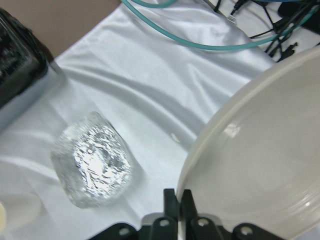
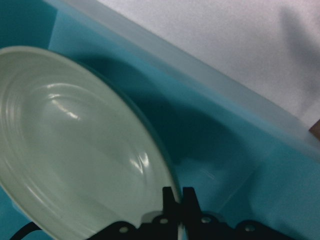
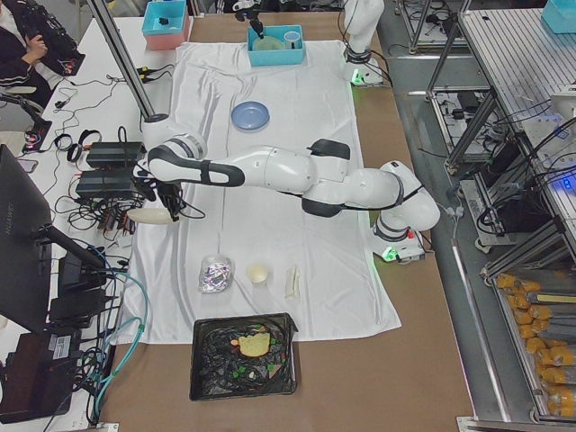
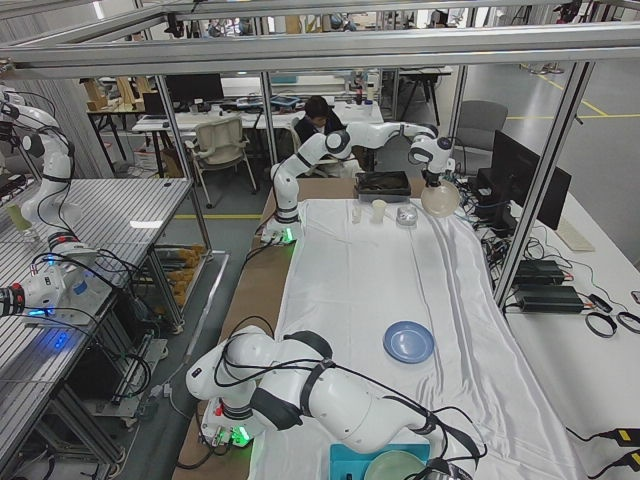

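Note:
My left gripper is shut on the rim of a cream plate (image 1: 260, 150), held raised above the cloth at its left side in the camera left view. Below it lie a crumpled foil item (image 1: 97, 165) and a pale cup (image 1: 17, 212). At the far end, my right gripper is shut on the rim of a pale green plate (image 2: 75, 140) inside a blue bin (image 3: 275, 56).
A blue plate (image 3: 250, 115) rests mid-cloth. A black-lined tray (image 3: 207, 378) with food scraps sits at the near end. A pale strip (image 3: 292, 281) lies beside the cup. Cables and a monitor (image 3: 27, 252) border the left side.

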